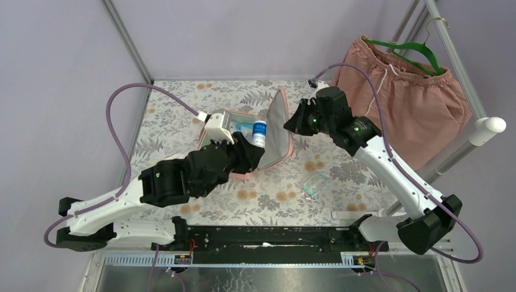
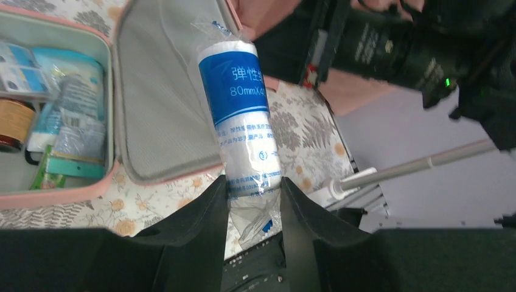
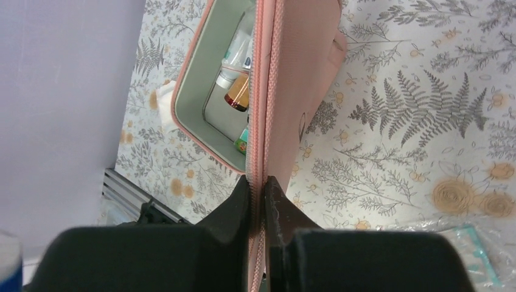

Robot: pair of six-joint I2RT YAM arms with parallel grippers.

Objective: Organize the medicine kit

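Observation:
A wrapped elastic bandage roll (image 1: 258, 133), white with a blue label, is held upright in my left gripper, high over the pink medicine case (image 2: 73, 193). The case holds a white bottle, a brown bottle (image 2: 15, 121) and several packets (image 2: 73, 109). Its grey-lined lid (image 1: 277, 134) stands raised at the right side, and my right gripper is shut on the lid's pink zipper edge.
A clear packet with teal edges (image 1: 315, 182) lies on the patterned mat right of the case. A white item (image 3: 164, 106) lies outside the case. Pink shorts (image 1: 401, 103) hang on a rail at the right.

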